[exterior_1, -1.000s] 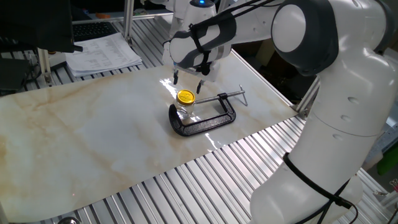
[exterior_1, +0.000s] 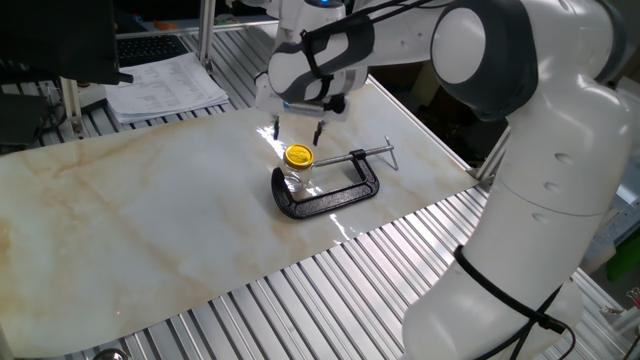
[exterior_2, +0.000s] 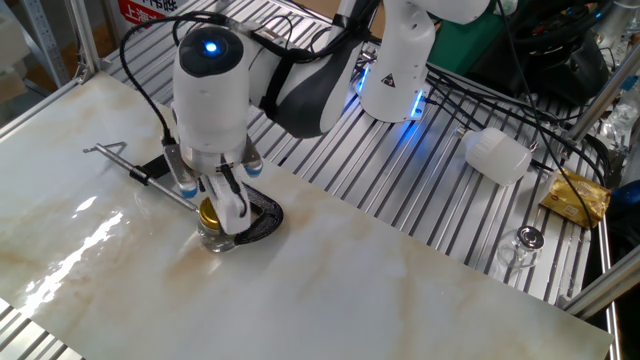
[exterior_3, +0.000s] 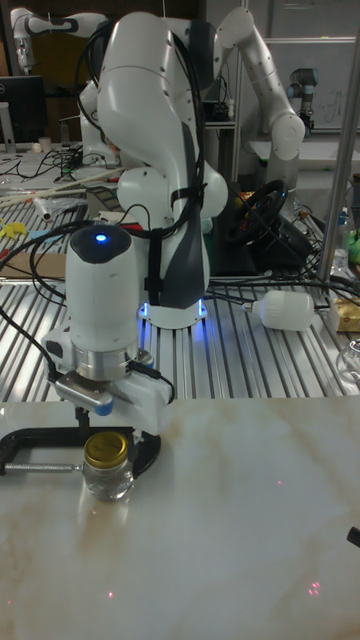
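A small glass jar with a gold lid (exterior_1: 299, 156) stands upright on the marbled board, at the open side of a black C-clamp (exterior_1: 335, 201). The clamp lies flat, and its screw rod points towards the jar. My gripper (exterior_1: 297, 131) is above the jar, with its two dark fingertips spread apart and nothing between them. In the second exterior view the gripper body partly covers the jar's gold lid (exterior_2: 208, 213). The third exterior view has the jar (exterior_3: 108, 466) in front of the gripper, with the clamp (exterior_3: 43, 439) behind it.
Papers (exterior_1: 166, 88) and a keyboard lie beyond the board's far edge. On the slatted metal table are a white bulb (exterior_2: 497, 156), a yellow packet (exterior_2: 575, 198) and a small glass jar with a dark lid (exterior_2: 527, 241). Most of the marbled board (exterior_1: 130, 230) is clear.
My gripper has shifted slightly to the left and its left fingertip stands a little lower in the picture, its right one a little higher. It stays open. The jar and clamp have not moved.
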